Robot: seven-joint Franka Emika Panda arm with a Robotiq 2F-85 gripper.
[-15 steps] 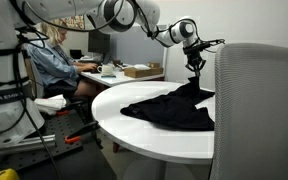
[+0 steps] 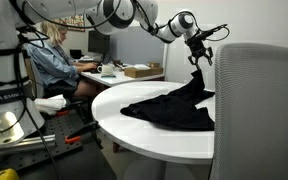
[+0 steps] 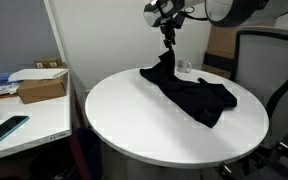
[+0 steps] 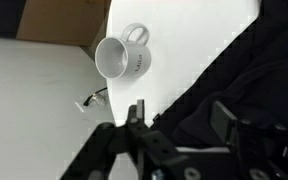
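Observation:
A black cloth (image 2: 169, 112) lies crumpled over the white round table, and its far end rises into a peak. In the second exterior view the raised end of the cloth (image 3: 165, 68) stands just below my gripper (image 3: 170, 40). From the first exterior view, my gripper (image 2: 201, 59) has its fingers spread above the peak's tip. The wrist view shows my gripper open, its fingertips apart with dark cloth beyond them. Whether the peak still touches a finger I cannot tell.
A white mug (image 4: 123, 52) stands near the table's edge, beside the cloth. A grey chair back (image 2: 259, 110) rises close to the table. Bare tabletop (image 3: 134, 115) spreads in front of the cloth. A person (image 2: 49, 65) sits at a desk behind.
My gripper rose and the cloth's end came up with it into a taller peak. Since about a second ago the fingers have spread apart.

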